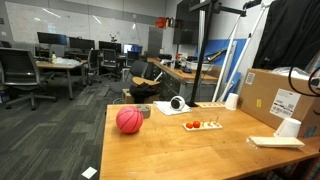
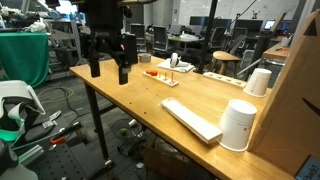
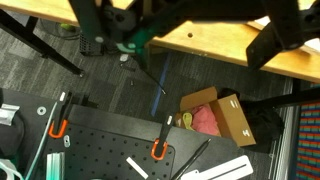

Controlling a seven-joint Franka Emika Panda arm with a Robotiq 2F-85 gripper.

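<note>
My dark gripper (image 2: 109,73) hangs over the table's near left edge in exterior view 2, open, its two fingers apart with nothing between them. Those same fingers (image 3: 282,38) show dark and spread along the top of the wrist view, above the wooden table edge (image 3: 225,45). On the table stand a pink ball (image 1: 129,119) and a small pale board (image 1: 202,125) carrying red pieces and upright pegs. A long white block (image 2: 192,120) lies beside an upturned white cup (image 2: 238,125), clear of my gripper. Exterior view 1 does not show the gripper.
Large cardboard boxes (image 1: 270,95) border the table's right side. Another white cup (image 2: 258,82) stands farther along. Below the table, the wrist view shows an open carton (image 3: 215,118) and a black perforated plate (image 3: 105,150) with tools. The table's near left corner is bare.
</note>
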